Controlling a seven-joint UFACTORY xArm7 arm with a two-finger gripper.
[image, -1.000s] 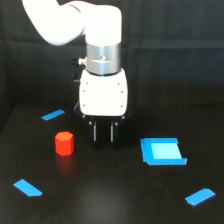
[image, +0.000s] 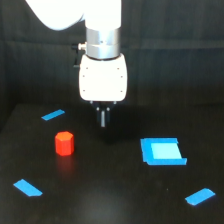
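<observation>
My gripper (image: 102, 114) hangs from the white arm over the middle of the black table, above and to the right of a red hexagonal block (image: 64, 143). Its dark fingers look close together, but I cannot tell whether they are shut or turned side-on. I see nothing clearly held between them.
A blue-taped square with a light middle (image: 164, 151) lies at the right. Short blue tape strips (image: 28, 188) mark the table at front left, front right and back left. The middle of the dark table (image: 115, 185) is clear.
My gripper has moved up a little, and its fingers appear closer together in this view than a second ago. The red block has not moved.
</observation>
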